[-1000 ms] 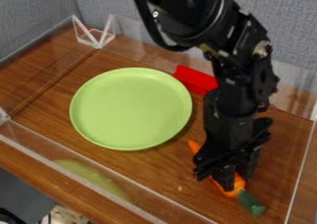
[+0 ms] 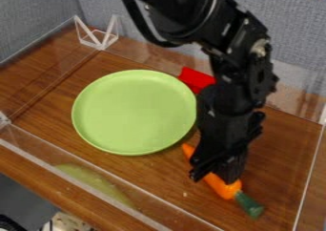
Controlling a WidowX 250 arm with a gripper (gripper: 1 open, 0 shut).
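The black gripper [image 2: 211,166] reaches down at the right, its fingertips low over an orange toy carrot [image 2: 224,187] with a green top [image 2: 247,205]. The carrot lies on the wooden surface, its middle partly behind the fingers. Whether the fingers hold anything is hidden by the gripper's body. A green plate [image 2: 133,110] lies to the left of the gripper.
A red block [image 2: 196,80] sits behind the gripper near the back. Clear low walls border the wooden surface [image 2: 51,96], with a white frame [image 2: 98,36] at the back left. Bare wood is free left of the plate.
The gripper has shifted slightly left and upward in the view. The carrot has moved a little left, and more of its orange body now shows.
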